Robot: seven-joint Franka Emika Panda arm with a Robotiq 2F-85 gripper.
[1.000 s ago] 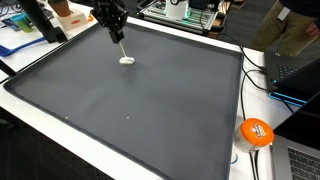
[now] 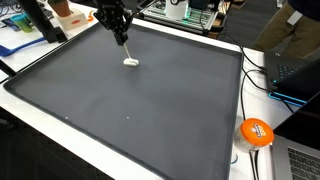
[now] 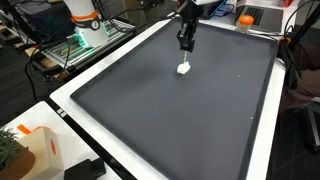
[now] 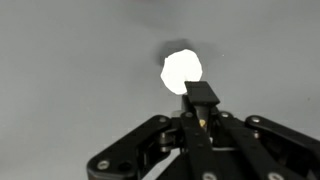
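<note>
My gripper (image 2: 122, 39) is shut on a thin pale stick (image 2: 126, 51) that points down toward the dark grey board (image 2: 150, 105). At the stick's lower end is a white rounded piece (image 3: 183, 68), low over the board or touching it; I cannot tell which. In the wrist view the white piece (image 4: 181, 71) looks like a round disc just beyond my shut gripper, with a dark shadow beside it. The grip on the stick is largely hidden there by the fingers.
Most of the board is bare. An orange-topped container (image 2: 254, 133) stands past its edge, near a laptop (image 2: 295, 160). A second laptop (image 2: 288, 82) and loose black cables lie along that side. Clutter sits beyond the board's far edge.
My gripper, with the stick and its white end, has shifted slightly to the right and nearer in exterior view 1. Other things look unmoved.
</note>
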